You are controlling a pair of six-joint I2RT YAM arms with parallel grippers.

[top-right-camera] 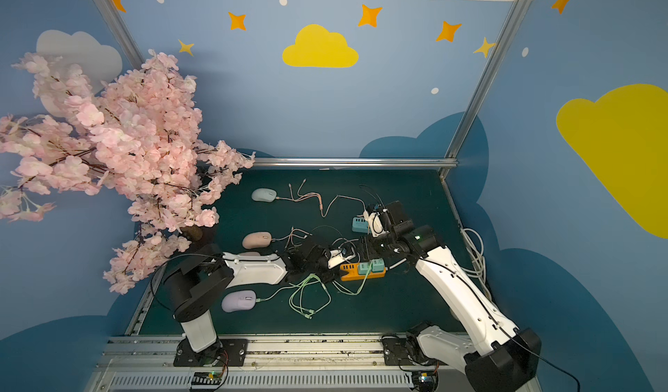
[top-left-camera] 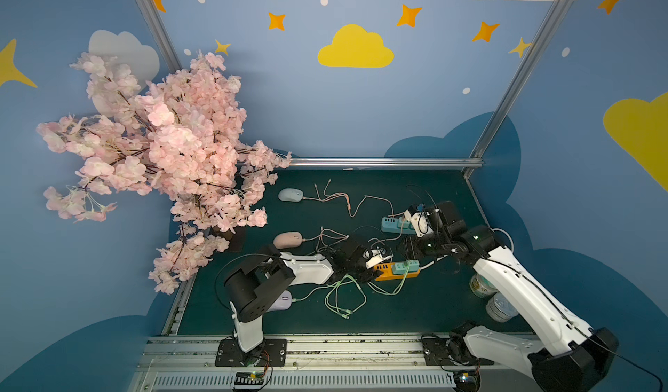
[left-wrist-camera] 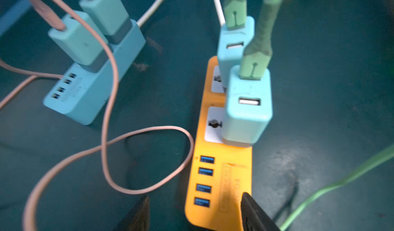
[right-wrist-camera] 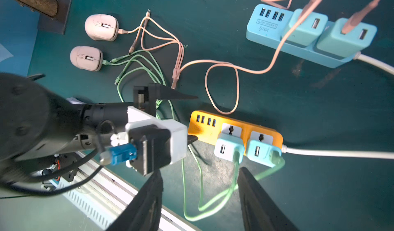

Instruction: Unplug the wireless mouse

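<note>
An orange power strip (right-wrist-camera: 208, 128) carries two pale-blue adapters (right-wrist-camera: 228, 146), each with a green cable (right-wrist-camera: 236, 169) plugged in. Beyond it, a blue strip (right-wrist-camera: 266, 23) has two adapters with pink cables (right-wrist-camera: 275, 56). The mice on the left include a white-blue one (top-right-camera: 263, 195), a pink one (top-right-camera: 256, 239) and a lavender one (top-right-camera: 238, 300), with cables attached. My left gripper is open over the near end of the orange strip, nothing between its fingers. Above the strips, my right gripper is open and empty, its fingers apart from the adapters.
Coiled green cables (top-left-camera: 346, 298) lie in front of the orange strip. Jars (top-left-camera: 499, 308) stand at the right, beside the right arm. A pink blossom tree (top-left-camera: 188, 141) fills the left side. The left arm reaches across the front left mice.
</note>
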